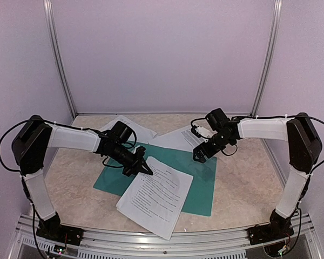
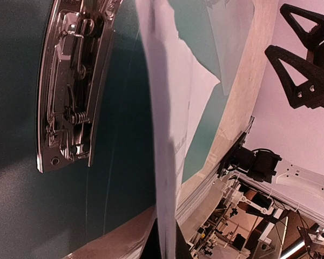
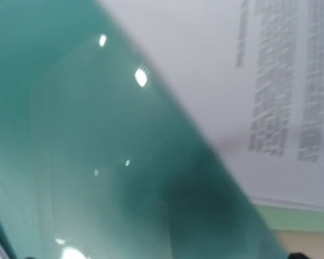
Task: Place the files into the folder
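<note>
A teal folder [image 1: 202, 194] lies on the table, its metal clip [image 2: 70, 97] showing in the left wrist view. My left gripper [image 1: 143, 167] is shut on the edge of a stack of printed sheets [image 1: 154, 199], which hangs over the folder's middle and past its front edge. In the left wrist view the stack [image 2: 164, 135] is edge-on between the fingers. My right gripper [image 1: 200, 155] is open above the folder's back right, with nothing visible between its fingers.
More printed sheets lie behind the folder at back right [image 1: 178, 139] and back left [image 1: 135, 127]. The table [image 1: 243, 194] is bare on both sides.
</note>
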